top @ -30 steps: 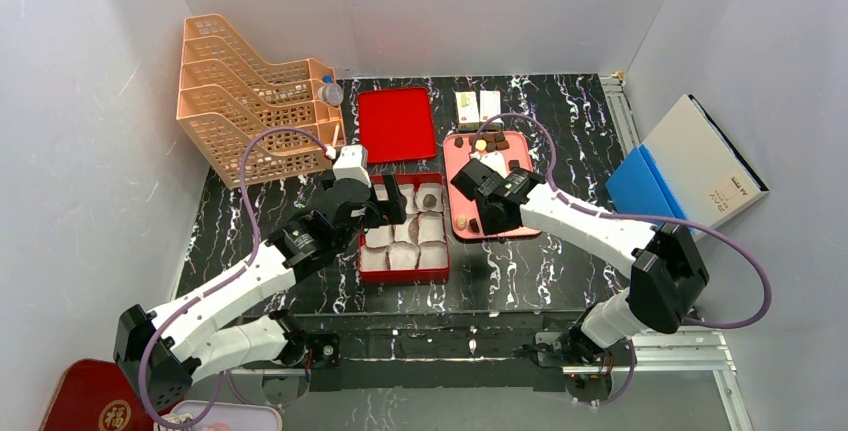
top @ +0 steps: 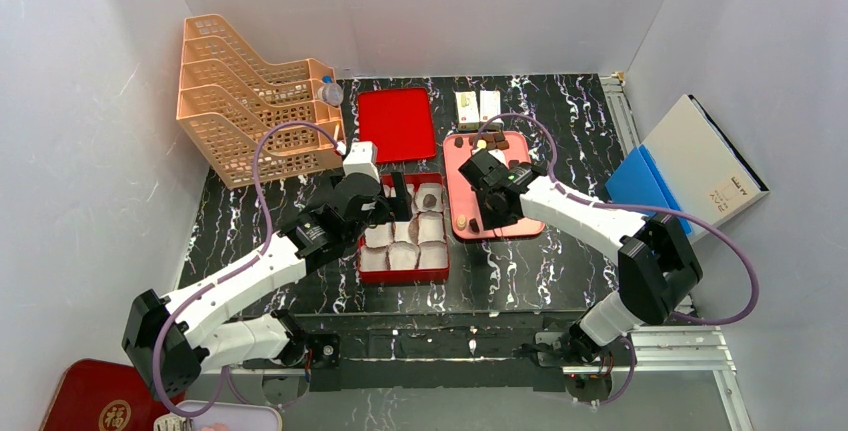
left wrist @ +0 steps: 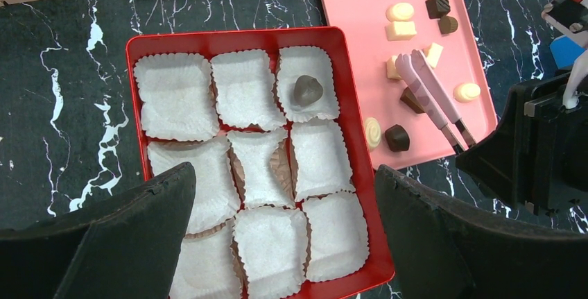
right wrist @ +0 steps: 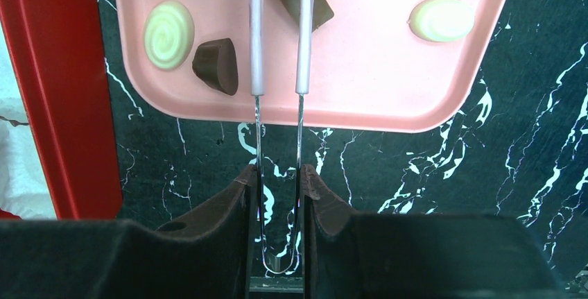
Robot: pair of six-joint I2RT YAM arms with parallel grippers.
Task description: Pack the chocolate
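Observation:
The red box (left wrist: 132, 84) holds nine paper cups, with one grey chocolate (left wrist: 308, 90) in the upper right one. My left gripper (top: 400, 198) hangs open over the box, nothing between its fingers. On the pink tray (top: 460, 176) lie white and dark chocolates. My right gripper, with long tong tips, is over the tray, part open, its tips around or above a dark square chocolate (right wrist: 320, 14); whether they touch it is unclear. A dark chocolate (right wrist: 215, 64) and a swirled white one (right wrist: 168, 33) lie to the left of the tips.
An empty red tray (top: 394, 123) lies behind the box. An orange rack (top: 240, 111) stands back left, two small cartons (top: 467, 109) at the back, and blue and cream folders (top: 690, 166) on the right.
My right gripper has shifted slightly right over the pink tray since a second ago. My left arm has moved a little to the right above the box.

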